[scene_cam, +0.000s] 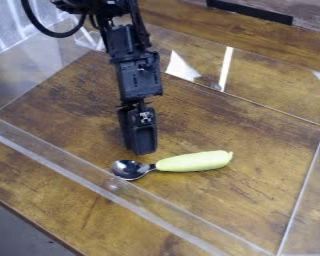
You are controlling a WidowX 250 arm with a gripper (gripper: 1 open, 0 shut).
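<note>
My black gripper (139,138) reaches down over the wooden surface, just above and slightly left of a metal spoon (128,170). The spoon's handle is thick and pale green, lying to the right. The fingertips are small and dark, so whether anything is between them is hard to see; nothing visible is held.
Clear acrylic walls (69,159) enclose the wooden tabletop (243,120), with white shapes along the back edge. Free wood lies right of and behind the spoon. A dark bar runs at the top right.
</note>
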